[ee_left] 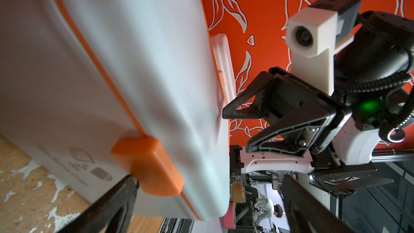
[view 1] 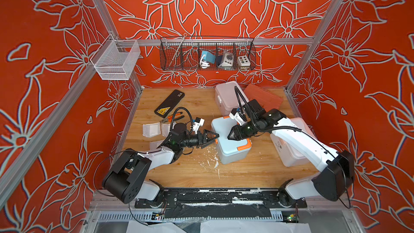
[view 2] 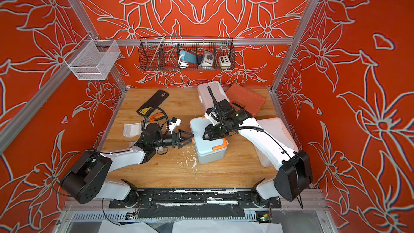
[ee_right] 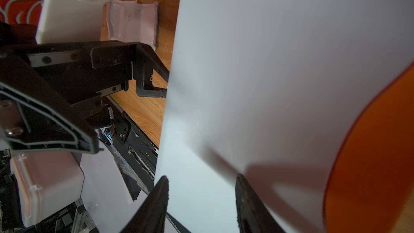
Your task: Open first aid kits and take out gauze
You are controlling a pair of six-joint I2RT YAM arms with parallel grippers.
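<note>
A closed pale-blue first aid kit [view 1: 233, 144] stands mid-table with orange handles at its ends. Its front orange latch [ee_left: 148, 164] lies flush against the side in the left wrist view. My left gripper [view 1: 215, 137] is open beside that side, its fingers spread wide with the latch in view between them. On the lid [ee_right: 258, 82] rests or hovers my right gripper [view 1: 234, 136]; contact is unclear. Its fingers [ee_right: 151, 207] stand partly apart over the lid, and whether they grip anything does not show. White packets [view 1: 151, 129], perhaps gauze, lie at the table's left.
A pinkish-white kit [view 1: 230, 97] stands behind, near a flat red case [view 1: 263, 97]. Another pale kit [view 1: 293, 144] is at the right, partly under my right arm. Orange-handled pliers [view 1: 176, 117] and a black box [view 1: 170, 103] lie back left. The front middle is clear.
</note>
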